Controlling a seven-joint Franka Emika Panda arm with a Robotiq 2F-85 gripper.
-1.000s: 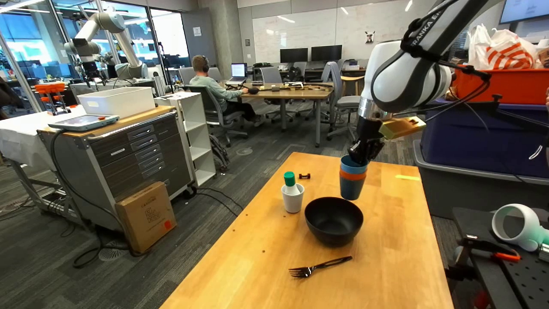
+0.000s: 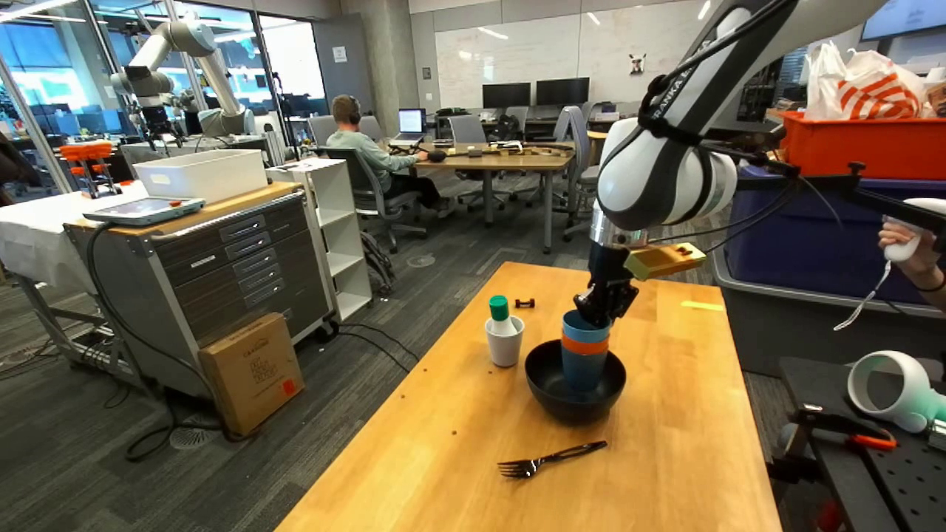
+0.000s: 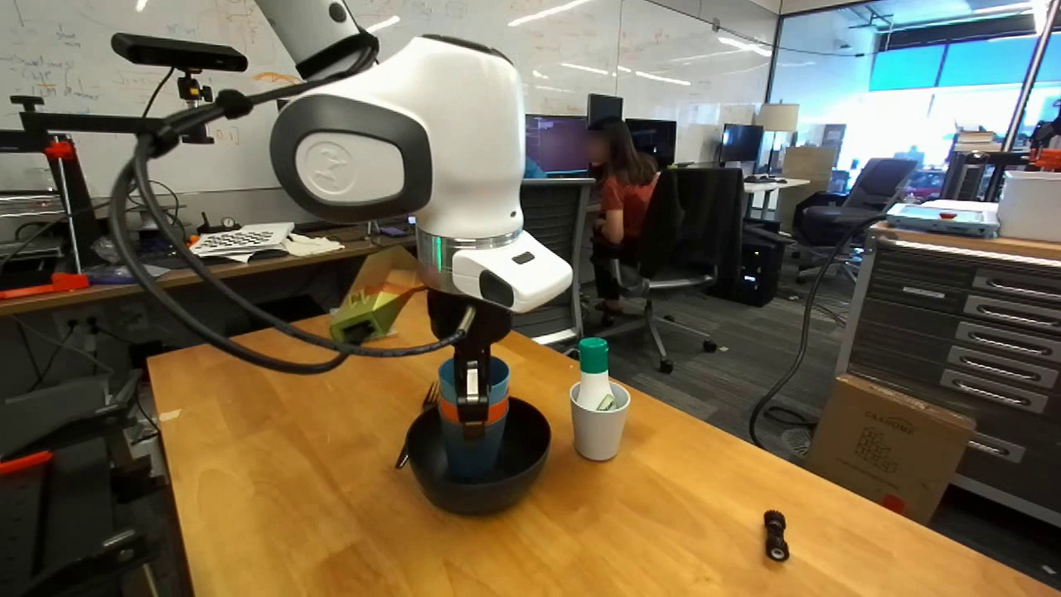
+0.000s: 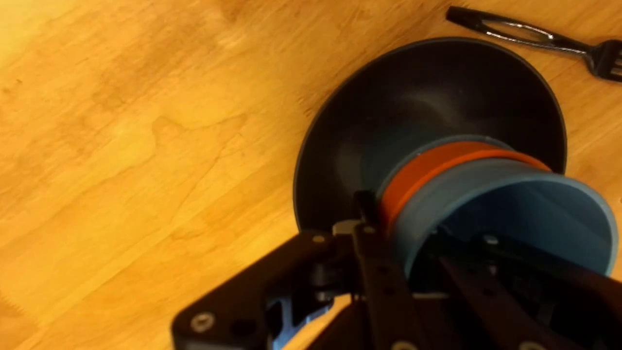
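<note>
A stack of nested cups, blue with an orange one between, stands nearly upright inside the black bowl on the wooden table. My gripper is shut on the stack's wall near the rim, one finger outside and the other within the top cup. From the wrist view, the top blue cup opens toward the lower right, over the bowl. Whether the stack's base touches the bowl's bottom cannot be made out.
A white cup holding a green-capped bottle stands beside the bowl. A black fork lies on the other side. Farther off is a small dark dumbbell-shaped piece. The table's near part is clear.
The cup stack, held in my gripper, has moved left and toward the viewer in exterior view 1, from above the table behind the bowl to inside it. The bowl has stayed put.
</note>
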